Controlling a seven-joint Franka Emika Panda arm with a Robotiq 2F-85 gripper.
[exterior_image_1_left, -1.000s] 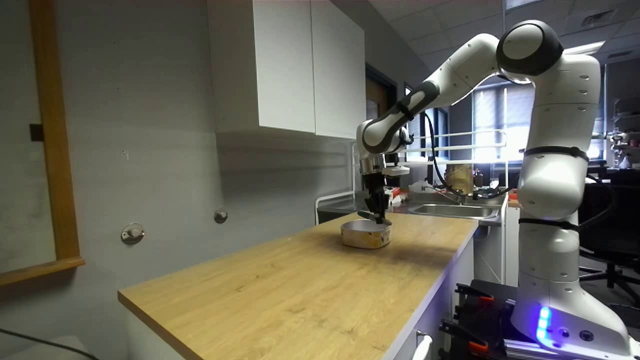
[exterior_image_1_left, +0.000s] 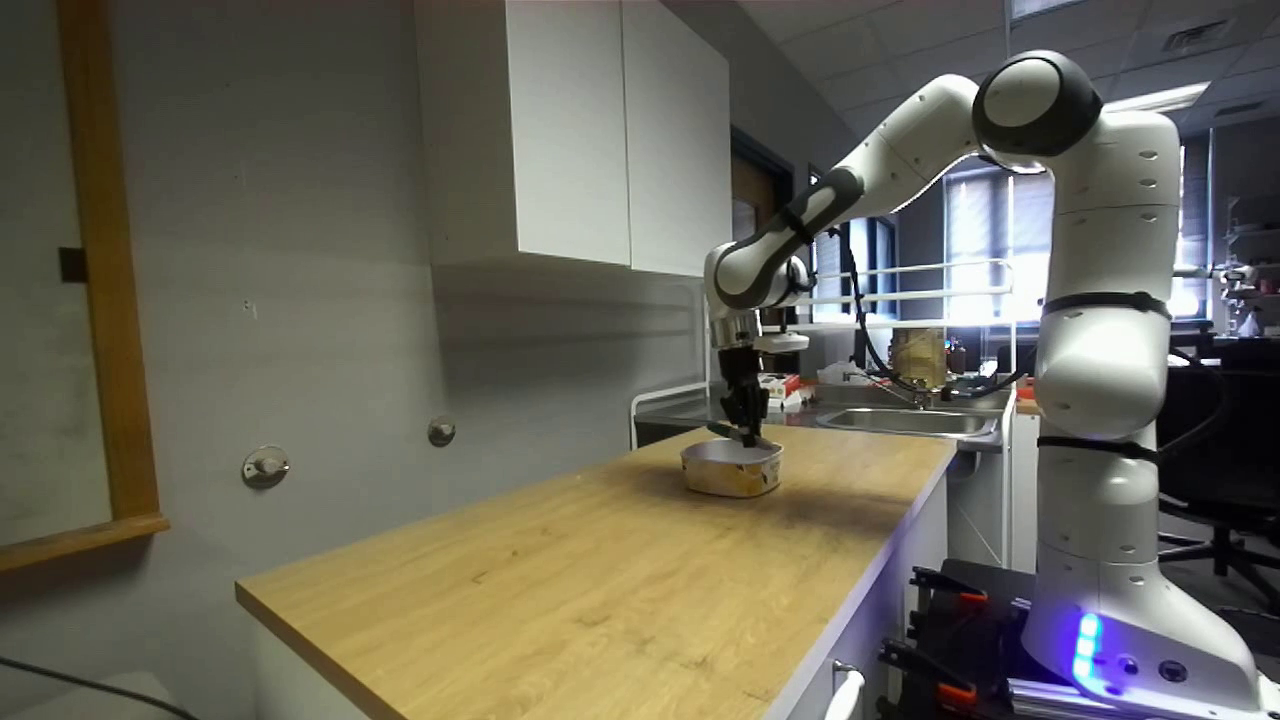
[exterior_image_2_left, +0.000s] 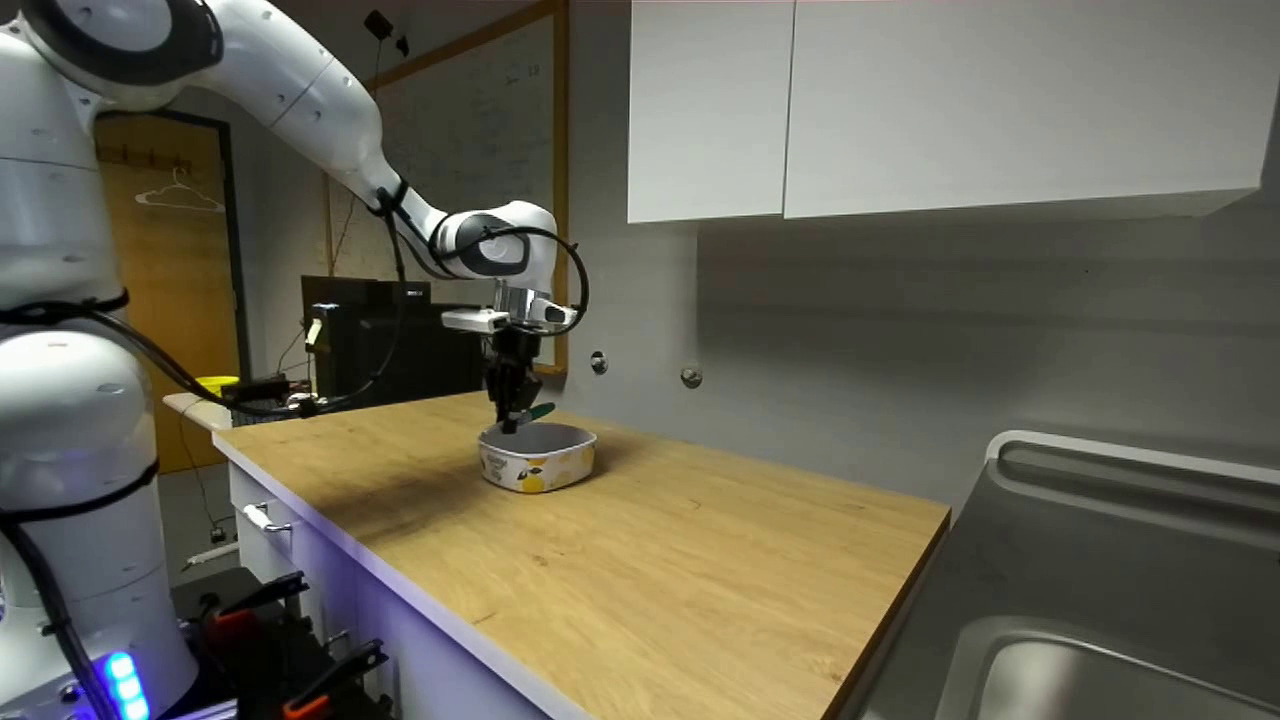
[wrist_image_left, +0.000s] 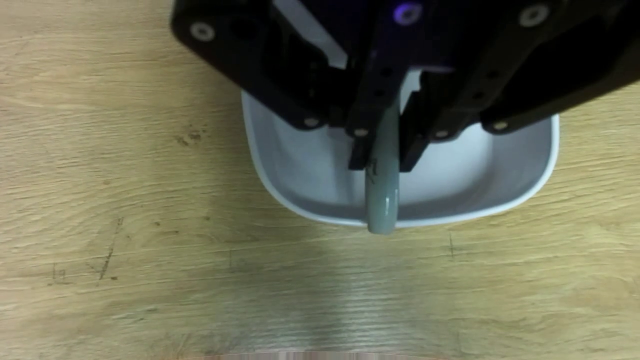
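Note:
A green marker (wrist_image_left: 382, 201) is held between the fingers of my gripper, which is shut on it. Its rounded end reaches past the fingertips, over the rim of a bowl in the wrist view. The white bowl (exterior_image_2_left: 535, 469), with a yellow fruit pattern on its side, rests upright on the wooden counter (exterior_image_2_left: 696, 552). My gripper (exterior_image_1_left: 749, 439) points down over the bowl, its tips at about rim height. In exterior view 2 the marker (exterior_image_2_left: 537, 412) sticks out on the wall side. Its other end is hidden by the gripper.
The counter around the bowl is clear. White cabinets (exterior_image_1_left: 618, 138) hang on the wall above. Beyond the counter's end lies a metal sink (exterior_image_1_left: 912, 420), with a red and white box (exterior_image_1_left: 780, 385) near it.
My arm has shifted slightly toward the wall, with the gripper moving a little left in exterior view 1. The bowl has stayed in place and the marker is still gripped.

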